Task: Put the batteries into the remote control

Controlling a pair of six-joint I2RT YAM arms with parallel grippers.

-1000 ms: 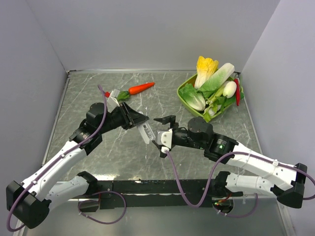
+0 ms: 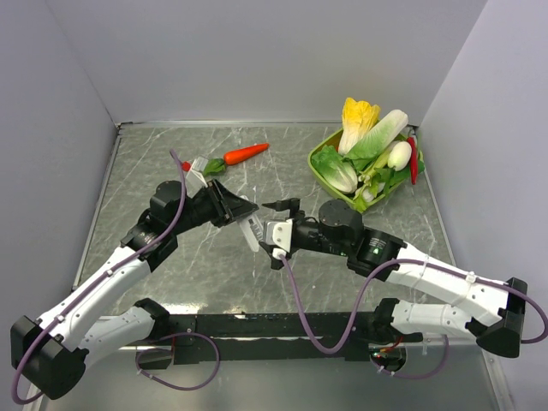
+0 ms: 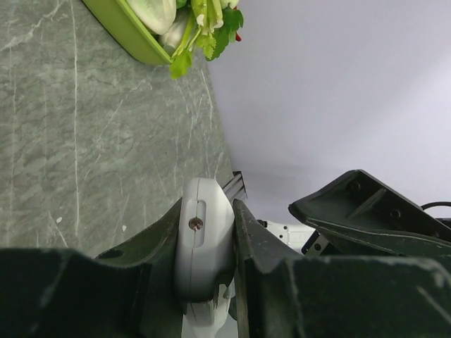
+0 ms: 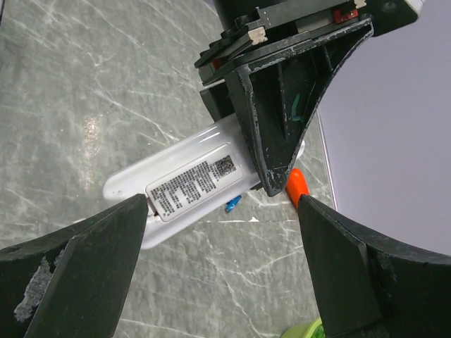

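Observation:
A white remote control (image 2: 251,231) is held above the table by one end, with my left gripper (image 2: 246,211) shut on it. The left wrist view shows the rounded end of the remote (image 3: 204,236) squeezed between dark fingers. Facing the right wrist camera is a side of the remote (image 4: 194,183) with a printed label. My right gripper is open, a finger on each side of the view; the remote's free lower end partly passes behind the left-hand finger. Whether they touch, I cannot tell. A small blue piece (image 4: 233,203) shows below the remote, perhaps a battery.
A green basket (image 2: 318,181) of vegetables stands at the back right. Toward the back left lies a carrot (image 2: 247,154). Grey marble table (image 2: 205,265) is otherwise bare beneath the grippers. Both arms are close together at the middle.
My right gripper has shifted slightly left, closer to the remote's free end. The left arm and the remote look unmoved.

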